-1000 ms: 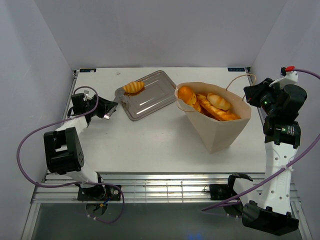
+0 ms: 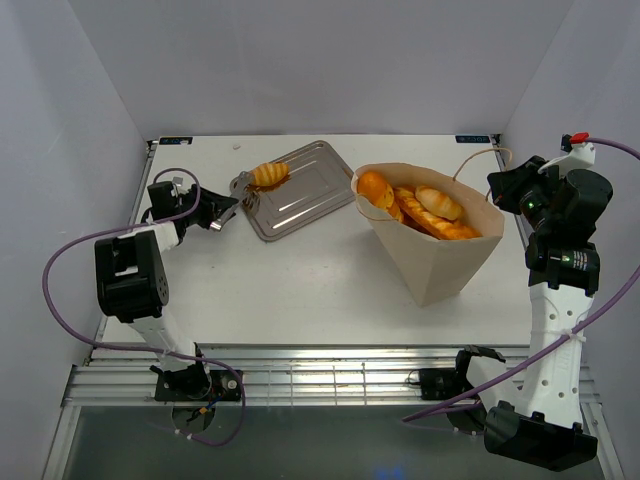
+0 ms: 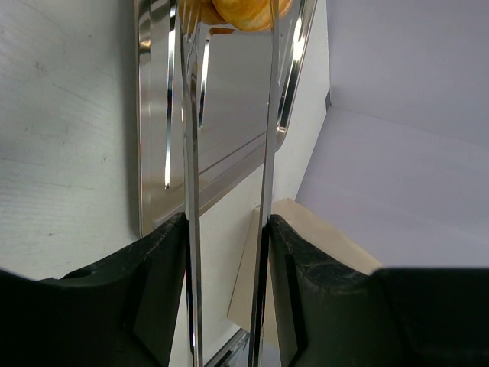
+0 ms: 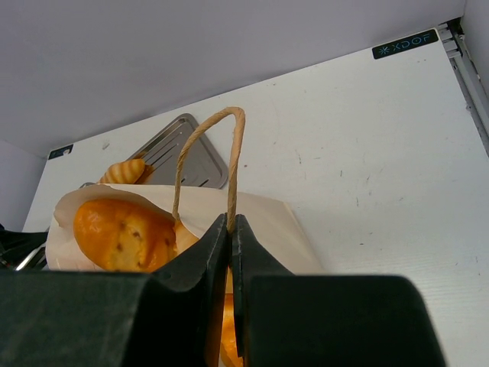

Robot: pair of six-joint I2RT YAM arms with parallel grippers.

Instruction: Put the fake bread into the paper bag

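A striped golden bread lies at the left end of the metal tray. Metal tongs run between the fingers of my left gripper, which stands open; their two arms are spread apart. In the top view the scalloped head of the tongs is beside the bread, over the tray's edge; part of the bread shows between the arms in the left wrist view. The paper bag stands open at the right with several bread pieces inside. My right gripper is shut on the bag's twisted handle.
The bag's other handle hangs at its left rim. White table is bare in front of the tray and left of the bag. Walls enclose the back and sides.
The left arm has moved slightly forward and right, bringing the tongs' head a little nearer the bread. The right arm, bag and bread stay in place.
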